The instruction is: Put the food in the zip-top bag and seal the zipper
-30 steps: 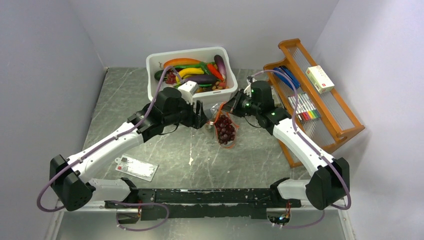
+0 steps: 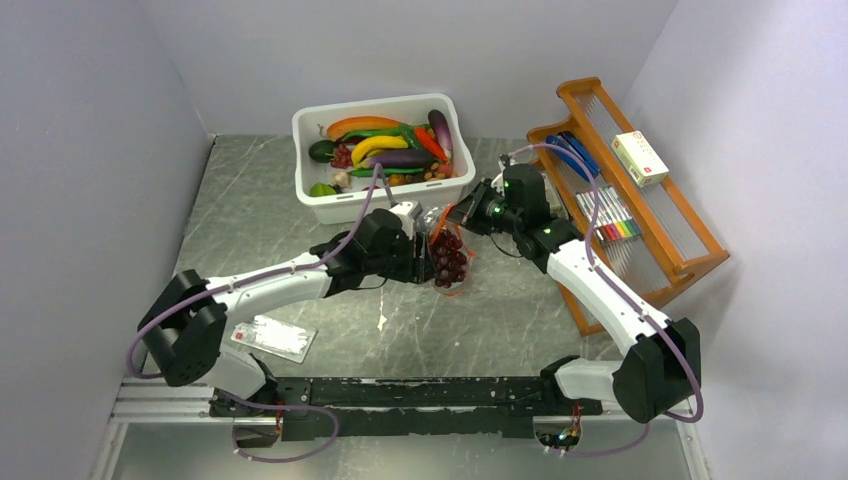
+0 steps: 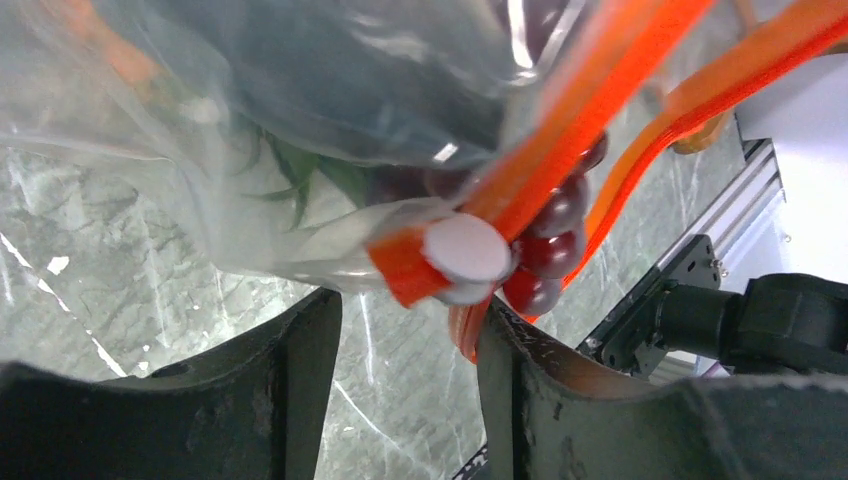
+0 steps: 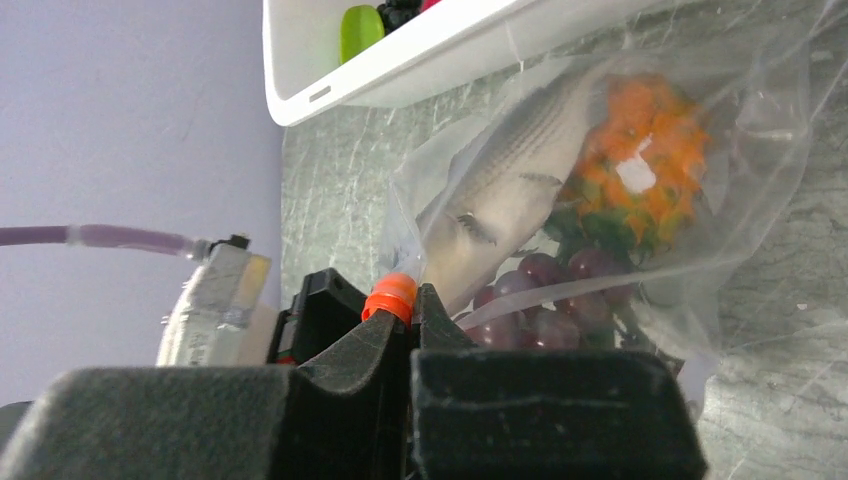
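A clear zip bag with orange edges [image 2: 447, 260] stands mid-table holding dark grapes; the right wrist view also shows a fish [image 4: 500, 190], orange-green food [image 4: 640, 150] and grapes [image 4: 540, 300] through the plastic. My right gripper [image 2: 460, 210] is shut at the bag's upper orange edge, an orange bit [image 4: 390, 295] at its tips. My left gripper is part open at the bag's left side, the orange zipper strip and its pale slider [image 3: 462, 250] just beyond the fingertips.
A white bin [image 2: 310, 200] of vegetables stands behind. A wooden rack [image 2: 690, 255] with markers is at the right. A flat clear item [image 2: 275, 338] lies front left. The table's left part is otherwise clear.
My left gripper has moved right and toward the front, to the bag's lower left side. The right arm has stayed almost still.
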